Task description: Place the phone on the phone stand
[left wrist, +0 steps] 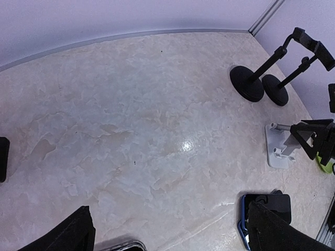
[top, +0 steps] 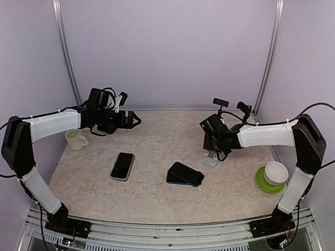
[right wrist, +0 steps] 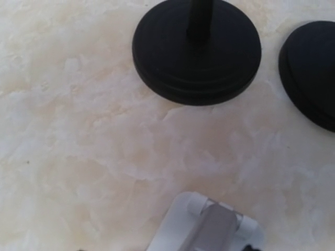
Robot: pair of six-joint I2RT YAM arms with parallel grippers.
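A white phone stand [top: 210, 159] with a grey plate sits at the right of the table; my right gripper [top: 209, 144] is low over it, partly hiding it. The stand also shows at the bottom of the right wrist view [right wrist: 209, 232], where how far the fingers stand apart is hard to tell. My left gripper [top: 133, 120] hangs open and empty above the back left. A phone with a pale case [top: 122, 166] lies at the left. Two dark phones [top: 185, 173], overlapping, lie at the centre front.
Two black round-based stands [left wrist: 246, 83] stand at the back right. A bowl [top: 276, 172] on a green plate [top: 261, 185] is at the right edge, a mug [top: 76, 139] at the far left. The middle back of the table is clear.
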